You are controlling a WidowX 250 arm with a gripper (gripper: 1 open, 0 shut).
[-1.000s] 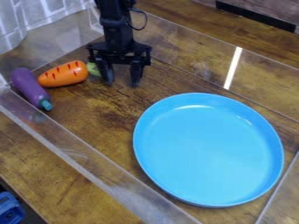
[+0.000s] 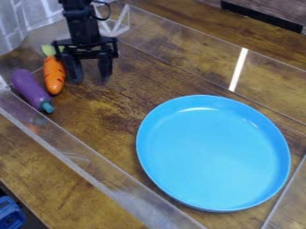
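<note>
My dark gripper (image 2: pixel 88 63) hangs low over the table at the upper left, just right of an orange toy carrot (image 2: pixel 54 75), which now points lengthwise toward the front. A purple toy (image 2: pixel 29 88), shaped like an eggplant, lies at the left by the clear barrier. The gripper is open.
A large blue plate (image 2: pixel 213 148) fills the lower right. The middle and upper right of the wooden table (image 2: pixel 180 58) are bare. Clear plastic walls run along the left and lower left, and a blue object (image 2: pixel 7 215) sits at the bottom-left corner.
My gripper has moved left. The carrot has shifted left and swung from a slanted position to nearly front-to-back, beside the purple toy.
</note>
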